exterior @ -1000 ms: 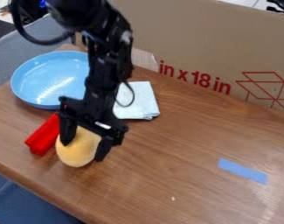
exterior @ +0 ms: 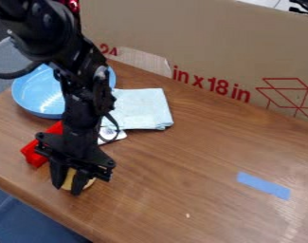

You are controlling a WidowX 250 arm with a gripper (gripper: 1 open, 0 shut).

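Note:
My black gripper (exterior: 73, 177) is low over the near left edge of the wooden table, around a yellow object (exterior: 73, 180) that it mostly hides. Whether the fingers are closed on it is unclear. A red object (exterior: 36, 151) lies just behind the gripper, partly covered. Further back on the left is a blue plate (exterior: 36, 95), with a pale folded cloth (exterior: 145, 109) to its right.
A large cardboard box (exterior: 207, 52) stands along the back. A strip of blue tape (exterior: 262, 185) is stuck on the right of the table (exterior: 194, 180), which is otherwise clear there. The table's edge runs along the lower left.
My gripper has moved down and toward the near left edge, and now covers much more of the yellow object.

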